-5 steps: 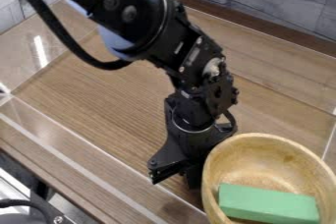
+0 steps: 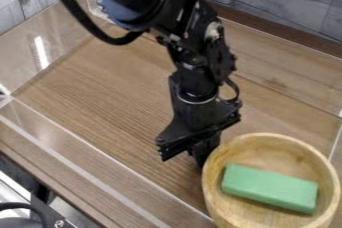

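A black robot arm reaches down from the top left, and its gripper (image 2: 194, 144) is low over the wooden table, right at the left rim of a round wooden bowl (image 2: 214, 212). The gripper looks shut; its fingertips are partly hidden by the bowl's rim, and nothing shows between them. A green rectangular block (image 2: 269, 186) lies inside the bowl at the lower right.
The wooden table (image 2: 94, 102) is bare to the left and behind the arm. Grey wall panels stand at the back. A dark gap with black cables lies beyond the table's near left edge.
The gripper has risen slightly and drawn back from where it was lower by the bowl. The bowl and green block have shifted a little, the block now appearing higher in view.
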